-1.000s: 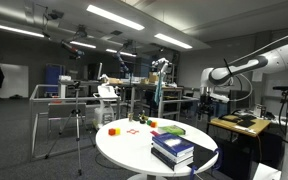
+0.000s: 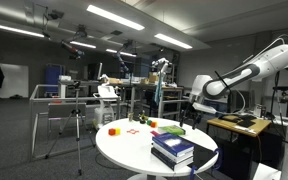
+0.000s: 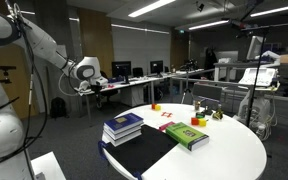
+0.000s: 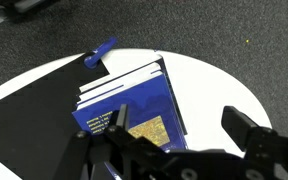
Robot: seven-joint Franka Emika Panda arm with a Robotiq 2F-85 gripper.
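Note:
A stack of blue-covered books (image 3: 124, 128) with white page edges lies on a black mat (image 3: 149, 157) on the round white table (image 3: 229, 160). In the wrist view the top blue cover (image 4: 149, 105) shows a tan printed panel, partly hidden by the gripper. My gripper is open, its two fingers wide apart with nothing visible between them. From exterior view 1, the gripper (image 2: 196, 101) hangs in the air above the table's right side, higher than the book stack (image 2: 173, 149). A green book (image 3: 187, 136) lies flat beside the stack, clear of the gripper.
Small red and yellow objects (image 3: 202, 122) and some cups stand towards the table's far side. A blue piece (image 4: 101, 50) sits at the mat's edge. Desks with monitors (image 3: 121, 71) are behind. The white tabletop has open room around the green book.
The arm has swung left and come lower in exterior view 1, bringing the gripper nearer the table. The books and other table objects have not moved.

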